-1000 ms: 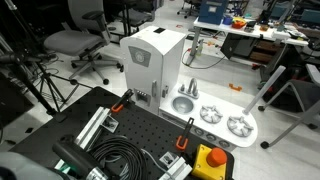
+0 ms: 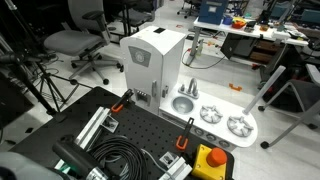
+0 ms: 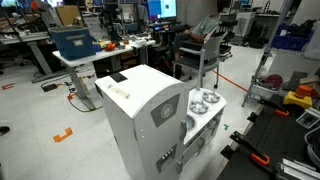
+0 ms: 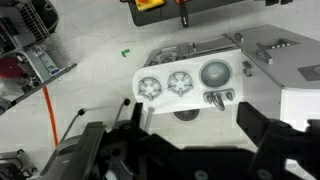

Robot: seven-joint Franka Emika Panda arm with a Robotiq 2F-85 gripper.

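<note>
A white toy kitchen set stands beyond the dark table's edge. It has a tall cabinet [image 2: 152, 65], a round metal sink [image 2: 182, 105] with a tap [image 4: 218, 99], and a stove top with two burners [image 4: 180, 82]. In the wrist view the counter lies below my gripper, whose dark fingers [image 4: 262, 135] stand wide apart. Nothing shows between them. The cabinet's arched side faces the second exterior view, beside the burners [image 3: 195, 107]. Neither exterior view shows the gripper.
On the dark perforated table [image 2: 140, 128] lie a coil of black cable [image 2: 118, 157], orange-handled clamps [image 2: 183, 140] and a yellow box with a red button [image 2: 215, 158]. Chairs [image 2: 82, 40] and a blue bin [image 2: 212, 12] stand farther off. White floor [image 3: 60, 125] is open around the kitchen.
</note>
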